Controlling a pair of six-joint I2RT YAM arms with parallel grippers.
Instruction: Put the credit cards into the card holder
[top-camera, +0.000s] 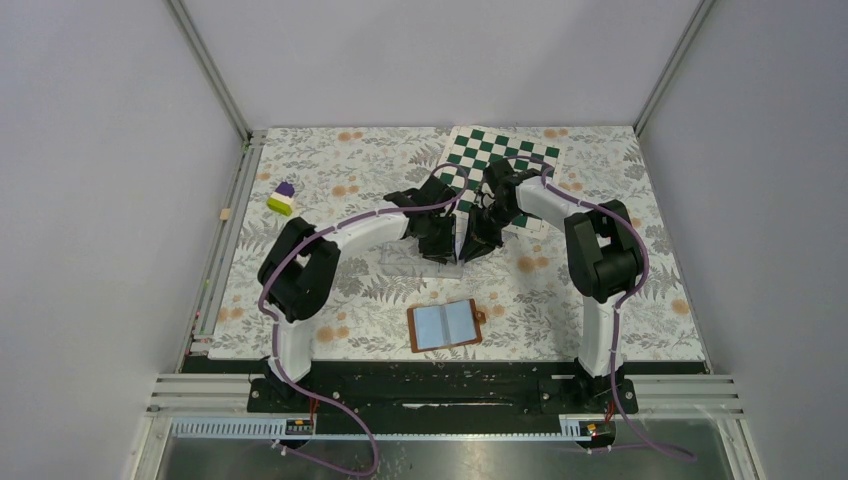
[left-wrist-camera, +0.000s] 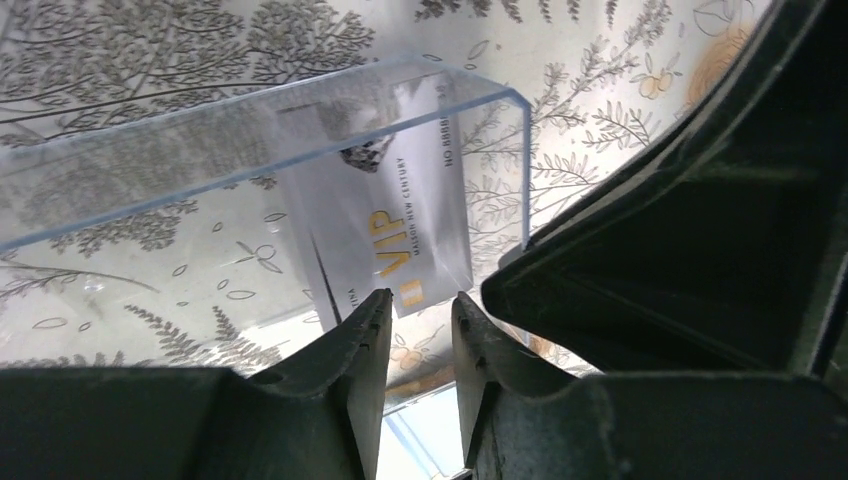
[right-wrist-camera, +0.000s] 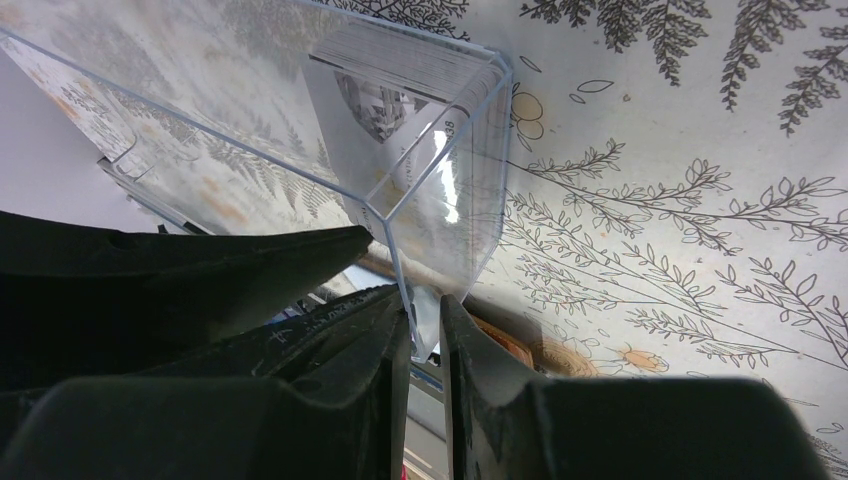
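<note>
A stack of white cards (left-wrist-camera: 425, 190), the top one marked VIP, stands inside a clear box (left-wrist-camera: 527, 150). My left gripper is partly open over the cards' near side, with a gap between its fingers and nothing seen held in it. On the box's other side, my right gripper is shut on the edge of the clear wall (right-wrist-camera: 392, 240). The brown card holder (top-camera: 411, 330) lies spread open at the table's front, pale sleeves facing up. In the top view the arms partly hide the box.
Behind the right arm lies a green and white checkered board (top-camera: 470, 150). A small purple and yellow object (top-camera: 281, 199) rests at the far left. Both grippers are close together at the box. Around the card holder the patterned tabletop is clear.
</note>
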